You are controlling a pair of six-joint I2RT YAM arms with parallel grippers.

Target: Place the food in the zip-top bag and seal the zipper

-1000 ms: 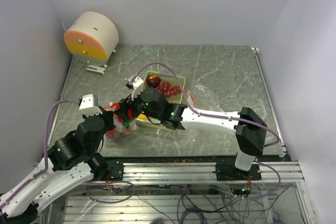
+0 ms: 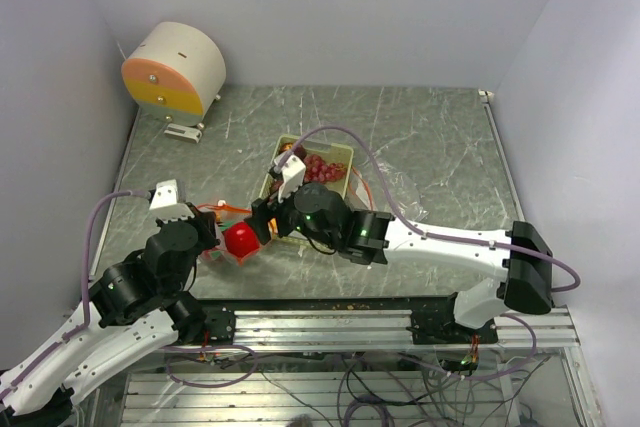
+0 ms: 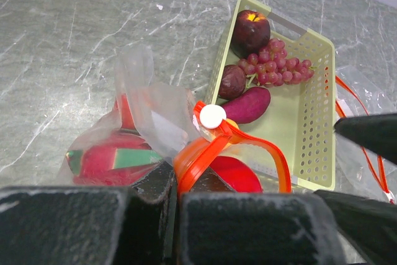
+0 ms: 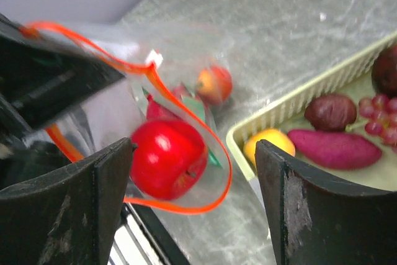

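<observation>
A clear zip bag with an orange zipper (image 3: 198, 159) is held in my left gripper, which is shut on its rim. Inside are a red round item (image 4: 167, 156), a red and green item (image 3: 111, 159) and a smaller red piece (image 4: 214, 84). My right gripper (image 2: 265, 215) is part open beside the bag, above the crate's near-left part, with nothing seen between its fingers. The green crate (image 3: 315, 122) holds a dark apple-like fruit (image 3: 250, 31), red grapes (image 3: 276, 63), a purple elongated item (image 3: 247, 105), a brown item (image 3: 232, 80) and a yellow item (image 4: 273, 142).
A second empty bag (image 3: 366, 97) with orange trim lies right of the crate. A cream rounded box (image 2: 173, 72) stands at the back left. The table's back and right (image 2: 440, 137) are mostly clear.
My right gripper has moved right, away from the bag, uncovering the red round item in the top view. The left arm looks unchanged.
</observation>
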